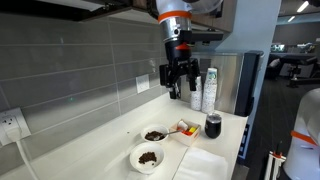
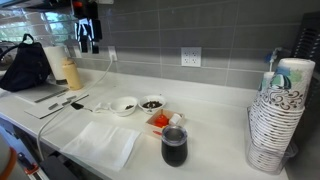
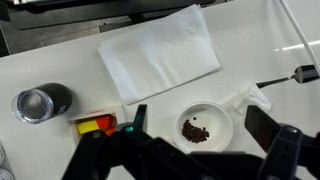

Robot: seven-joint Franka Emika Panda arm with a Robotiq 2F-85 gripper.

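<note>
My gripper [image 1: 179, 79] hangs high above the white counter, its two fingers wide apart with nothing between them. In the wrist view the fingers frame a white bowl [image 3: 221, 128] holding dark brown pieces, well below them. Two such bowls show in exterior view 1: a nearer one [image 1: 146, 171] and one farther back. A small open box [image 2: 154, 128] with red and yellow items stands beside the bowls. The dark jar [image 2: 174, 147] with a silvery top is upright near the box. A white sheet [image 3: 160, 58] lies flat on the counter.
Stacked paper cups [image 2: 274, 125] stand at the right in exterior view 2. A black-handled utensil [image 3: 304, 74] lies near the bowl in the wrist view. Cabinets hang overhead, and a tiled wall [image 1: 80, 85] runs behind the counter. Bare counter surrounds the sheet.
</note>
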